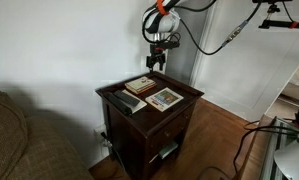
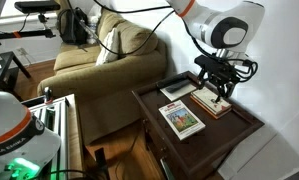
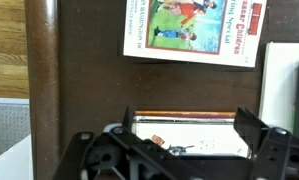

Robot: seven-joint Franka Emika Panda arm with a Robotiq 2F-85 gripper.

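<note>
Above the dark wooden cabinet top [image 1: 189, 92], my gripper points down with its fingers spread. It is open, and nothing is held between the fingers. Below it in the wrist view is a pale book [image 3: 189, 134], partly hidden by the gripper. That book tops a small stack [image 2: 209, 103] near the back of the cabinet, against the wall side. A picture-covered book [image 2: 182, 119] lies flat toward the front, clear of the stack. Beside the stack rests a white-and-black item [image 3: 281, 85], perhaps another book.
A brown sofa [image 1: 34, 145] stands to one side of the cabinet, and a white wall [image 1: 69, 45] rises behind it. Bare dark wood [image 3: 84, 70] shows between the books and the cabinet's edge. Cables [image 1: 251, 130] hang and lie near the floor.
</note>
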